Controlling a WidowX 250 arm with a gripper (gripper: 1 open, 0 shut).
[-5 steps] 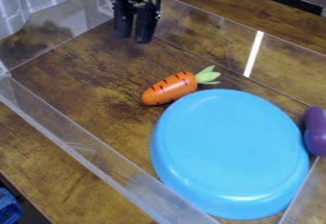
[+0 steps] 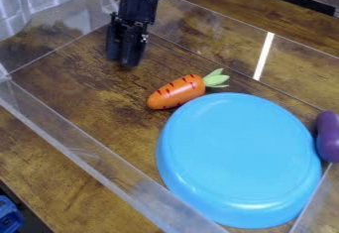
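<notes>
My black gripper (image 2: 125,45) hangs at the upper left of the camera view, above the wooden floor of a clear-walled bin. Whether its fingers are open or shut is hard to make out. An orange toy carrot (image 2: 177,91) with green leaves lies in the middle, below and right of the gripper and apart from it. A large blue plate (image 2: 237,162) lies at the lower right, just beside the carrot. A purple toy (image 2: 327,136) sits at the right edge, partly out of view.
Clear plastic walls (image 2: 93,164) bound the area. A blue object (image 2: 7,216) is at the lower left outside them. The left part of the bin floor is bare.
My gripper has moved down and a little left, toward the front of the bin. The carrot, plate and purple toy have not moved.
</notes>
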